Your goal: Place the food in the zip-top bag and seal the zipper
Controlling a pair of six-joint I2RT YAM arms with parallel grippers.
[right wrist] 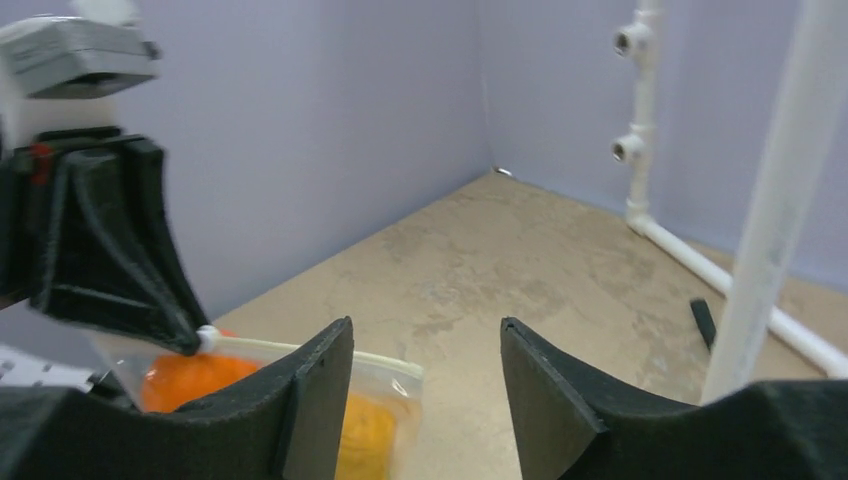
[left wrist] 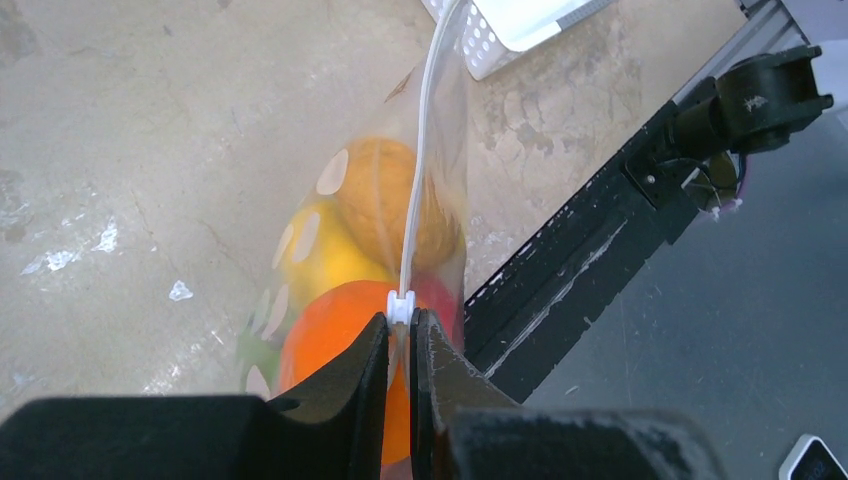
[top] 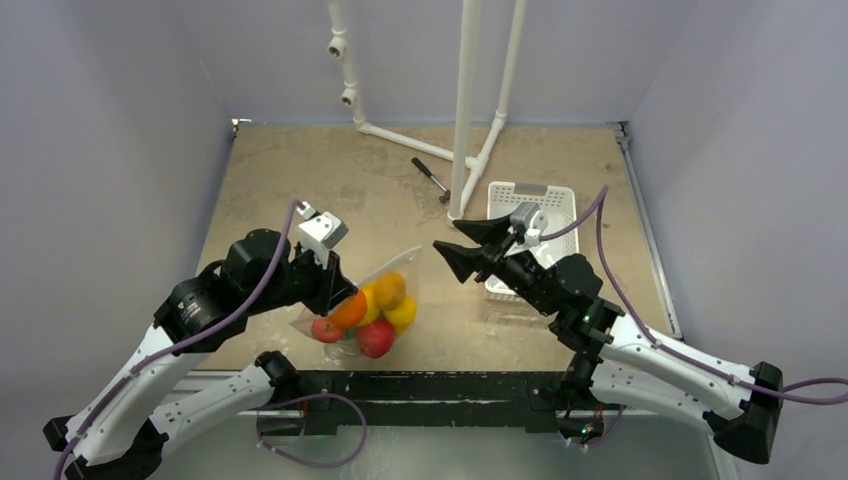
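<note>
A clear zip top bag [top: 411, 265] full of toy food hangs under my left gripper [top: 350, 296]. Inside it are an orange [top: 348, 311], an orange-yellow fruit [top: 389, 290], a yellow piece [top: 402, 315], a red pomegranate-like fruit [top: 376, 338] and a red apple [top: 326, 330]. In the left wrist view, the fingers are shut on the bag's top edge, right at a small white zipper slider [left wrist: 400, 306]. The zip strip [left wrist: 421, 150] runs away from it, and ahead of the slider its sides look together. My right gripper [top: 450, 246] is parted, empty and apart from the bag's free corner.
A white perforated basket [top: 570, 240] stands at the right, partly behind my right arm. White pipes [top: 463, 110] rise at the back middle, with a hammer [top: 430, 178] beside them. The left back of the table is open.
</note>
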